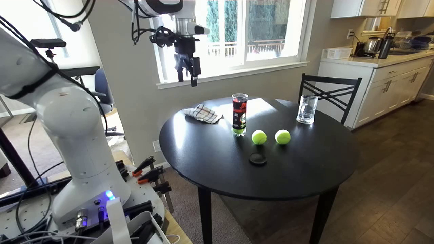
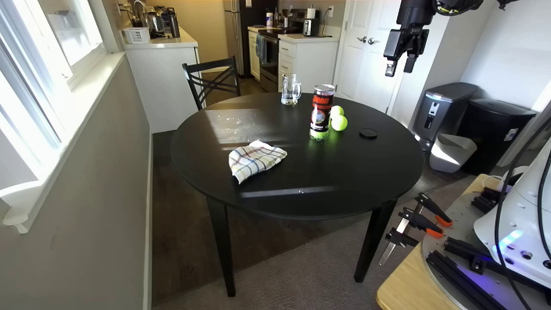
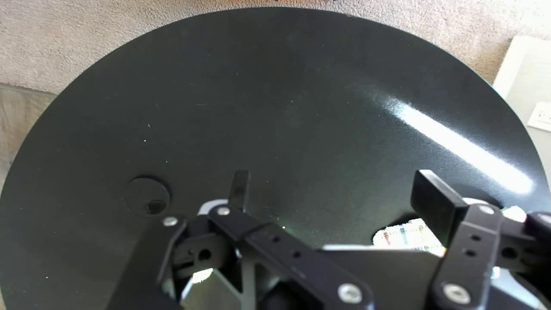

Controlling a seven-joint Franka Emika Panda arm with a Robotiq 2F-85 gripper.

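Observation:
High above the round black table, my gripper (image 1: 187,82) stands open with nothing between its fingers; in the wrist view its two fingers (image 3: 439,204) are wide apart. A clear tennis ball can (image 1: 239,116) with a red and black label stands upright near the table's middle, one ball showing at its bottom. Beside it lie two loose yellow-green balls, one nearer the can (image 1: 259,137) and one farther right (image 1: 282,137). The black round lid (image 1: 258,158) lies flat in front of them. A checked cloth (image 2: 255,159) is crumpled near the window side.
An empty-looking glass mug (image 1: 307,109) stands toward the table's far side, near a black chair (image 2: 214,77). The black table (image 1: 301,175) is bare along its front. Clamps (image 1: 150,175) stick out from the robot's base beside it.

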